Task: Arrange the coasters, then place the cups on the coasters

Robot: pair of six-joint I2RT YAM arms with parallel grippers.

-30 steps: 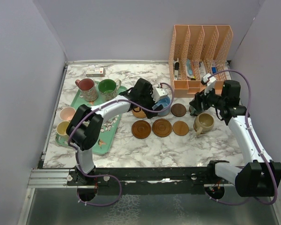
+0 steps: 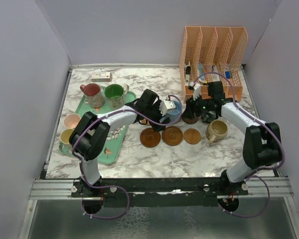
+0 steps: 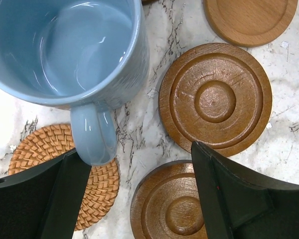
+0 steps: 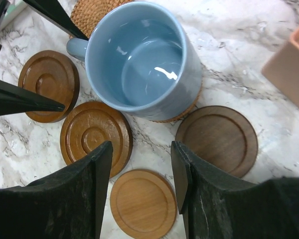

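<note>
A light blue cup [image 3: 65, 50] fills the upper left of the left wrist view, handle toward me; a woven coaster [image 3: 37, 149] shows under and beside it. In the right wrist view the same cup [image 4: 139, 64] sits centred high, over woven matting. My left gripper is part open, its left finger beside the cup's handle; I see no clear grip. My right gripper stands open above the wooden coasters, the cup beyond its fingertips, nothing between its fingers. Several wooden coasters [image 3: 214, 99] lie around the cup.
A tan cup [image 2: 218, 130] stands at the right. A green tray [image 2: 109, 154] with several mugs is on the left. A peach organizer [image 2: 193, 89] stands at the back right. The front of the marble table is clear.
My right arm has swung leftward toward the blue cup. My left gripper has shifted slightly downward in the top view, staying near the cup.
</note>
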